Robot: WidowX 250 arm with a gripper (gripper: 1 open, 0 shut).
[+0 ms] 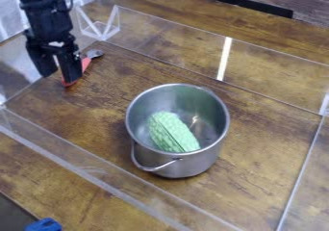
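Observation:
My black gripper [56, 66] hangs low at the upper left, open, just beside a red-handled utensil [77, 71] with a metal end lying on the wooden floor. A steel pot [203, 159] with a handle stands right of centre, holding a pale green textured object [171, 130].
Clear walls border the wooden work area [110, 95]. A white strip [225, 58] marks the back right, and a blue object [42, 224] sits at the bottom left corner. The back and right of the floor are mostly free.

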